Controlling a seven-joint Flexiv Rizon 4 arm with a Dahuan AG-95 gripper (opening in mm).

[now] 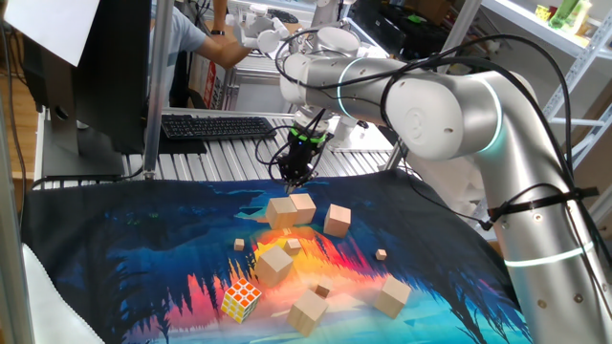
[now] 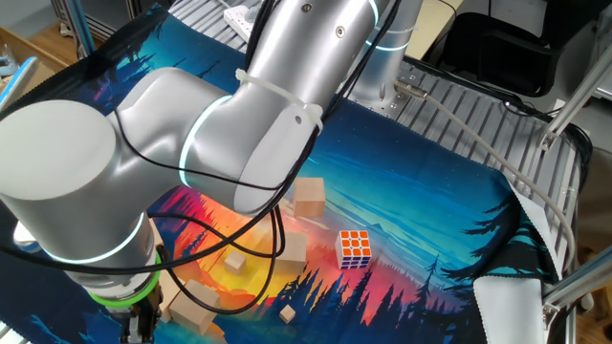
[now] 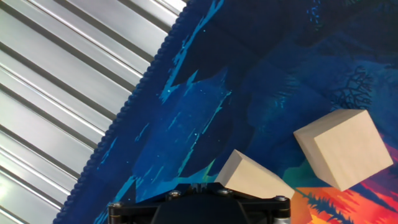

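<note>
Near the far edge of the printed cloth, my gripper (image 1: 295,178) hangs above the cloth, dark and small in exterior view 1. The wrist view shows its black linkage (image 3: 199,208) along the bottom edge; whether the fingers are apart is unclear. Two large wooden blocks stand close together near it, the left block (image 1: 281,212) and the right block (image 1: 303,206). To their right is another large block (image 1: 337,220). Nearer the front are a large block (image 1: 274,266), a front block (image 1: 307,311), a right-hand block (image 1: 391,297) and a Rubik's cube (image 1: 241,300).
Small wooden cubes lie scattered, including a left one (image 1: 239,245) and a right one (image 1: 381,254). A keyboard (image 1: 218,127) and monitor (image 1: 100,86) sit beyond the cloth. The cloth's left side is clear. Loose cables (image 2: 277,229) hang around the arm.
</note>
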